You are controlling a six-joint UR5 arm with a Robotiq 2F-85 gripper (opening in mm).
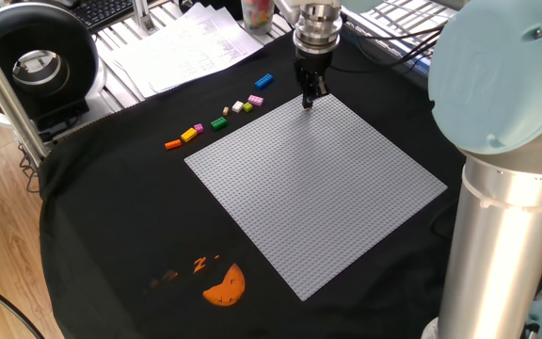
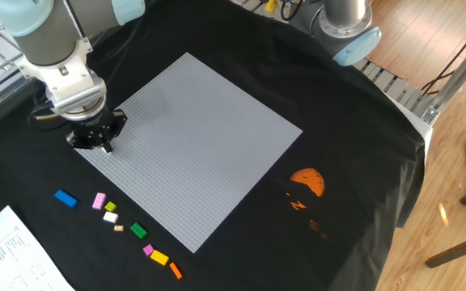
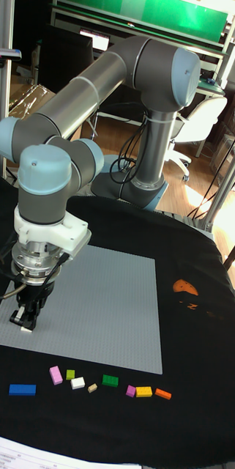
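The large grey studded baseplate [image 1: 313, 198] lies flat on the black cloth. At its corner nearest the arm's far reach, my gripper [image 2: 105, 147] points down, close to the plate surface. A small pale brick [image 3: 25, 329] shows at the fingertips, and my gripper appears shut on it. The dark fingers cover most of that brick, so whether it is seated on the studs cannot be told. No other brick stands on the plate.
Off one plate edge lies a loose row: blue [image 2: 66, 198], pink [image 2: 99, 200], lime [image 2: 111, 207], white [image 2: 110, 217], tan [image 2: 118, 229], green [image 2: 138, 230], purple [image 2: 148, 250], yellow [image 2: 159, 258] and orange [image 2: 175, 271] bricks. Papers [image 1: 186, 52] lie beyond. Most of the plate is clear.
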